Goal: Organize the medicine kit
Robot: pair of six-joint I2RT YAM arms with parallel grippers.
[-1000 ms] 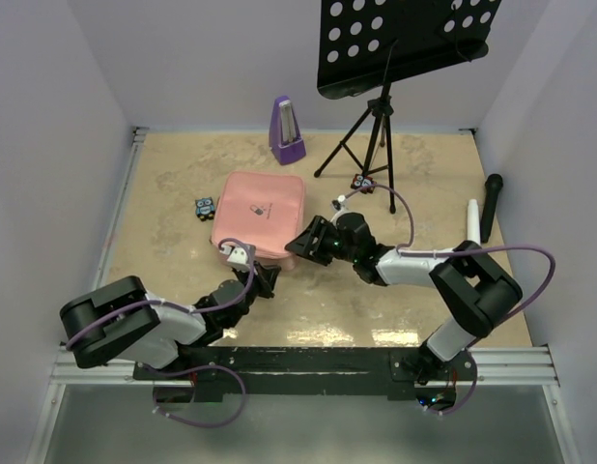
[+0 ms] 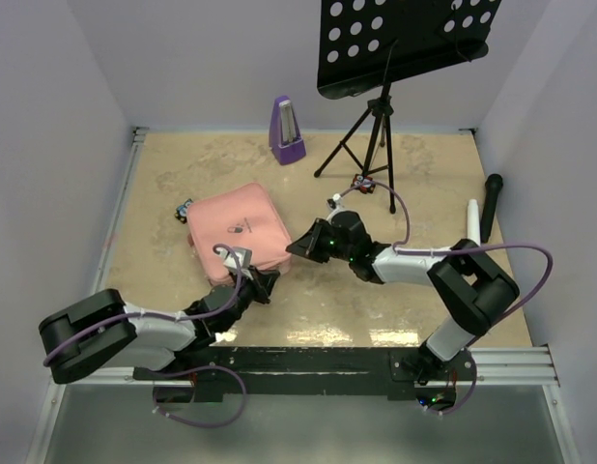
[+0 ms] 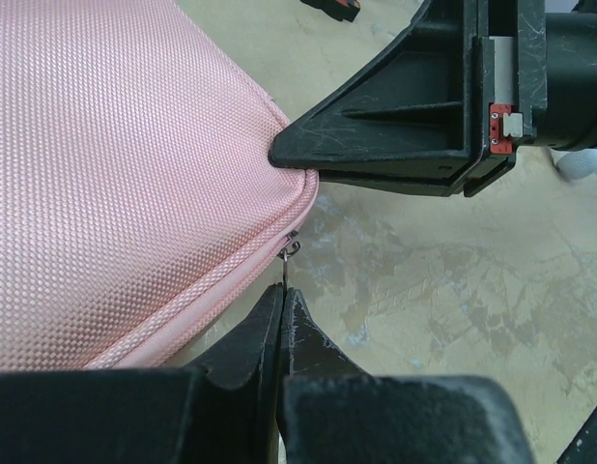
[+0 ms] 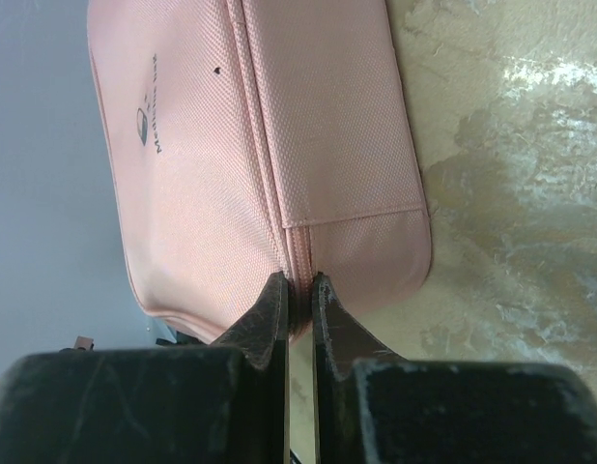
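The pink medicine kit (image 2: pixel 236 217) lies tilted at the left of the table. My right gripper (image 2: pixel 294 248) is shut on its front right corner; in the right wrist view the fingertips (image 4: pixel 279 304) pinch the zipper edge. My left gripper (image 2: pixel 266 282) sits at the front edge; in the left wrist view its shut tips (image 3: pixel 285 295) are at a small metal zipper pull (image 3: pixel 289 248), and whether they grip its thin part is unclear.
A purple metronome (image 2: pixel 287 140) stands at the back, beside a black music stand (image 2: pixel 383 111). A small dark patterned object (image 2: pixel 183 210) lies left of the kit. White and black cylinders lie at the far right.
The kit has shifted to the left since about a second ago. My right gripper has closed on its corner; the left arm has moved slightly.
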